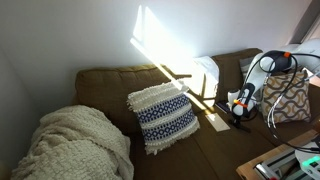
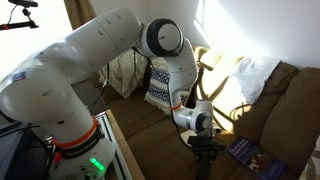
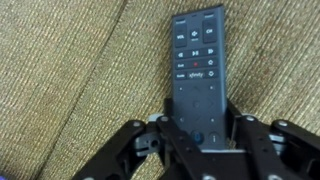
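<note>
A dark grey remote control [image 3: 200,70] with rows of buttons lies between the fingers of my gripper in the wrist view, its far end pointing away from me. The fingers are shut on its near part. Behind it shows the brown woven couch fabric [image 3: 80,60]; whether the remote touches that fabric I cannot tell. In the second exterior view, my gripper [image 2: 205,148] points down low over the couch seat, and the remote is hard to make out there in shadow.
A book or magazine [image 2: 256,158] lies on the seat near the gripper. A white sheet [image 1: 216,121] is on the couch, left of the arm. Farther left are a blue-and-white pillow [image 1: 165,117] and a cream blanket [image 1: 75,145]. A patterned pillow [image 1: 290,100] stands behind the arm.
</note>
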